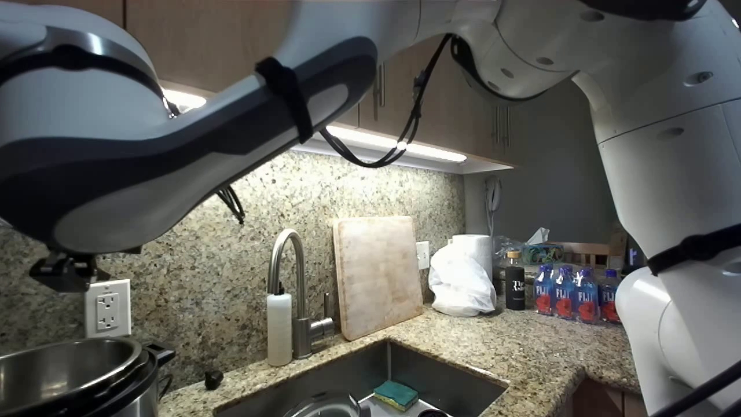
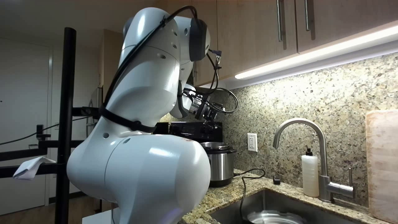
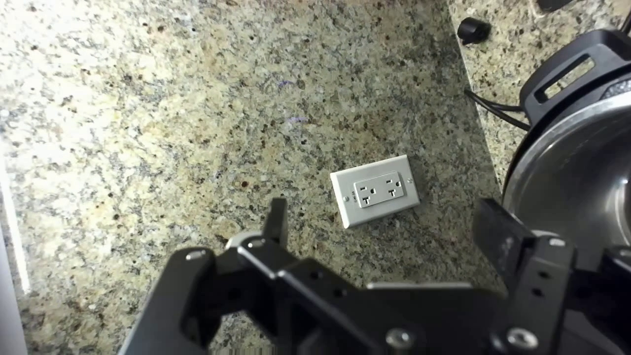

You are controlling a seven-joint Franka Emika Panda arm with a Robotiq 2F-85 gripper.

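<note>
My gripper is open, its two black fingers standing far apart in the wrist view with nothing held between them. Behind the gap, on the granite backsplash, is a white outlet plate [image 3: 376, 191]. In the first exterior view the gripper [image 1: 67, 271] hangs above a steel cooker pot [image 1: 142, 390] that has no lid on it. The second exterior view shows the pot [image 2: 222, 168] on the counter below the gripper [image 2: 211, 119]. To the wrist view's right, the pot's open metal interior [image 3: 571, 171] and black handle [image 3: 535, 88] show.
A round shiny piece [image 1: 323, 404] lies in the sink [image 1: 458, 375], with a green sponge [image 1: 396, 395]. Beside the faucet [image 1: 300, 306] stands a white soap bottle [image 1: 279, 330]. A cutting board [image 1: 378, 274] leans on the wall; upper cabinets [image 2: 257, 33] overhang.
</note>
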